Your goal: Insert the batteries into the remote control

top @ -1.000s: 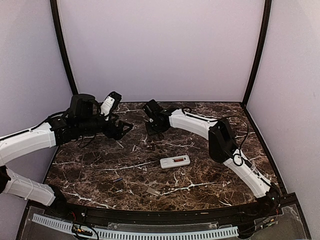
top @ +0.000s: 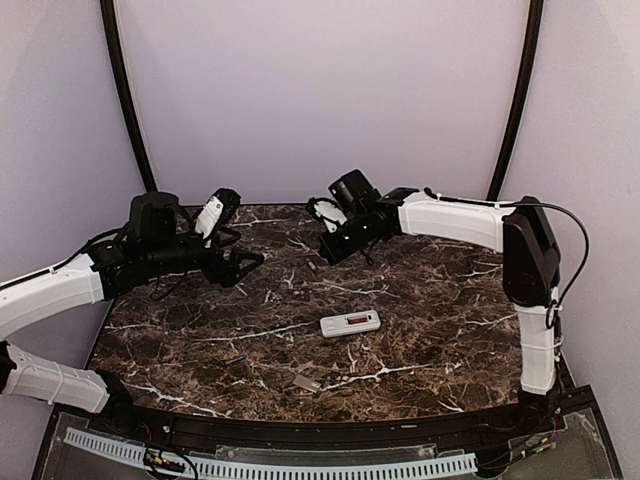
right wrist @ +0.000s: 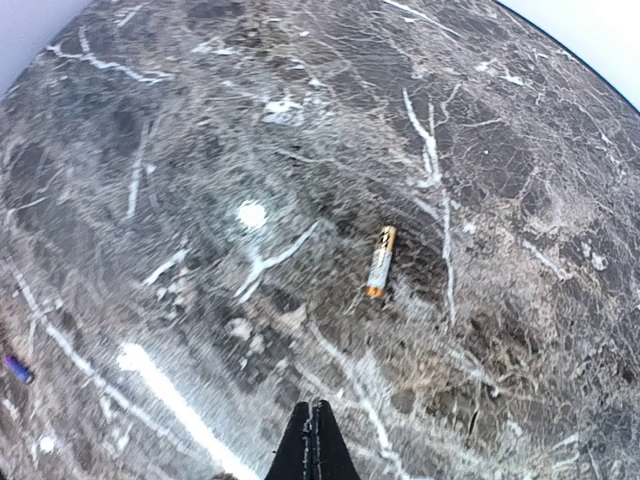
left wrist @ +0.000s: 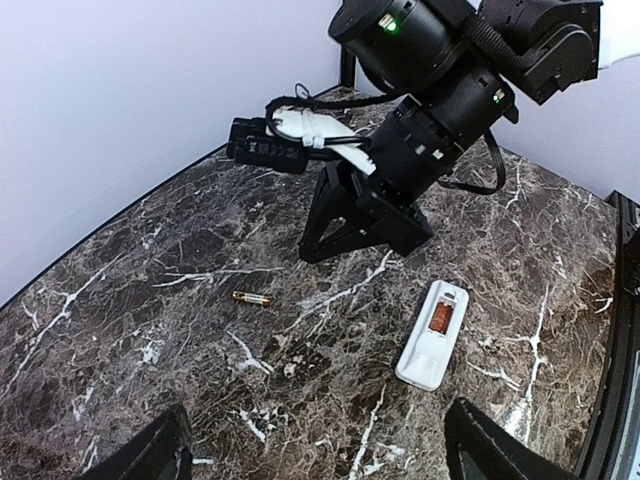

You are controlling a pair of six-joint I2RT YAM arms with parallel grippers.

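Observation:
On the dark marble table lies a small gold-and-silver battery [right wrist: 381,262], plainly apart from my right gripper. That gripper is raised above the table, its fingertips pressed together with nothing between them. A white remote control [top: 335,328] rests near the table's middle, its compartment showing a reddish-brown interior; the left wrist view also shows the remote [left wrist: 425,364]. A blue-purple battery [top: 236,359] lies left of the remote. My left gripper hovers at the left, open and empty, fingers wide apart.
A small flat greyish piece [top: 306,382], perhaps the battery cover, lies near the front edge. White walls [top: 320,100] enclose the table at the back and sides. Much of the marble surface is bare.
The right gripper was closing around the gold battery; now it has risen and moved right, away from the battery left on the table. The left arm has barely shifted.

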